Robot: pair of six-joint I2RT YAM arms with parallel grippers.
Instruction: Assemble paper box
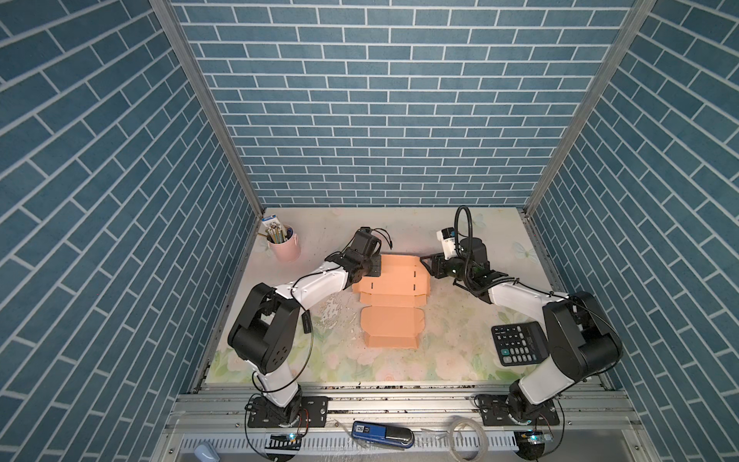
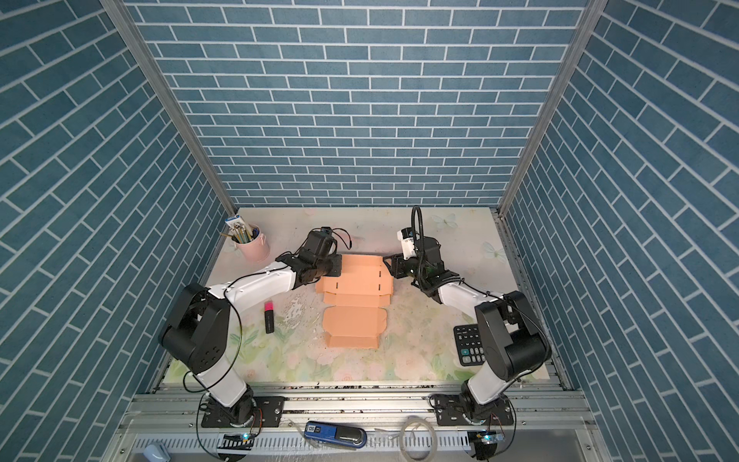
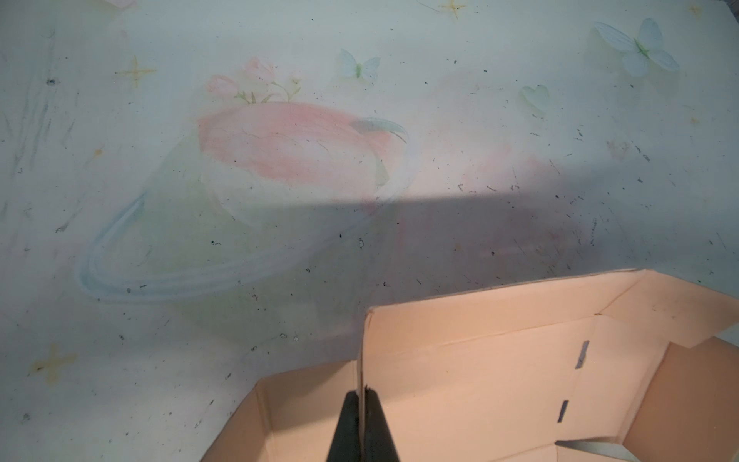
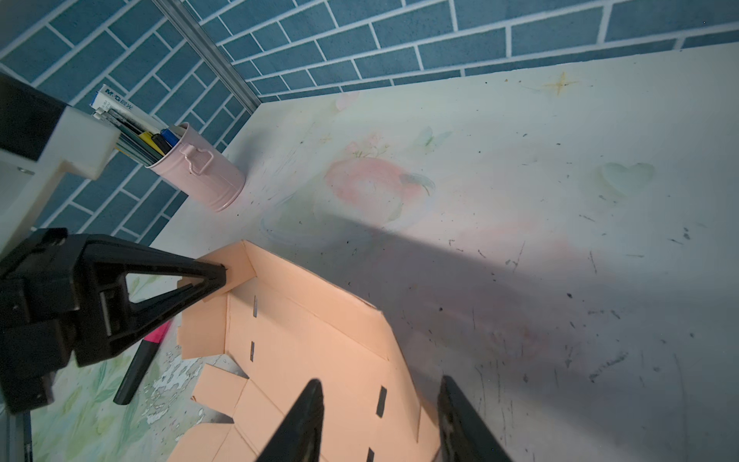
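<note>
The orange-brown paper box (image 1: 396,277) lies partly folded in the middle of the table, its back wall standing up and its lid panel (image 1: 392,322) flat toward the front. At the back left corner my left gripper is shut on a thin upright corner flap (image 3: 365,338), held between the fingertips. The right wrist view also shows these left fingers (image 4: 165,271) pinching that flap. My right gripper is open over the back right corner; a raised flap (image 4: 404,392) shows between its fingers, with no visible grip on it.
A pink pen cup (image 4: 206,173) stands at the back left. A black marker with a pink end (image 2: 268,317) lies left of the box, and a calculator (image 1: 517,344) sits near the right arm. Behind the box the table is clear.
</note>
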